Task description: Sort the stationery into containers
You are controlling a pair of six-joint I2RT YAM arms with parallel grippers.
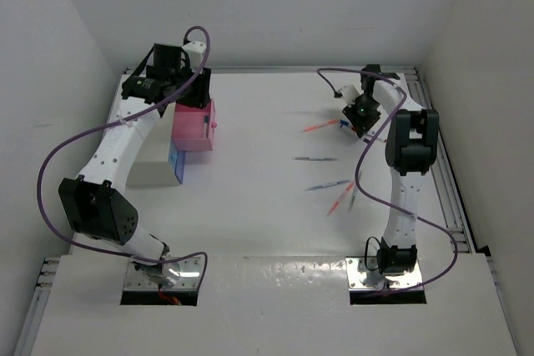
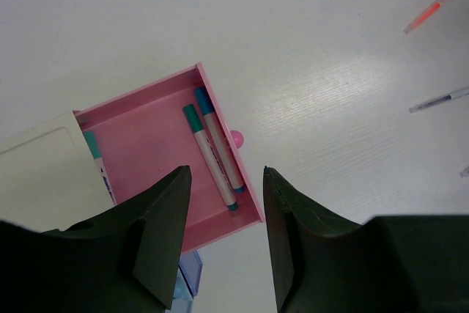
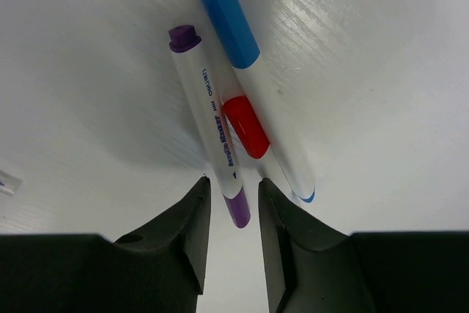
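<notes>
My left gripper hangs over a pink box (image 2: pixel 139 144) holding white markers with blue and green caps (image 2: pixel 209 155), its fingers apart with nothing seen between. My right gripper is low over a group of markers on the white table, its fingers apart: a purple-capped marker (image 3: pixel 209 119), whose lower end lies between or just beyond the fingertips, a red-capped one (image 3: pixel 247 128) and a blue-capped one (image 3: pixel 271 108). I cannot tell whether the fingers touch any.
Several pens (image 1: pixel 325 185) lie loose across the middle right of the table (image 1: pixel 259 206). A pale lid or box (image 2: pixel 44 174) and a blue container (image 2: pixel 188 273) adjoin the pink box. The table's centre is clear.
</notes>
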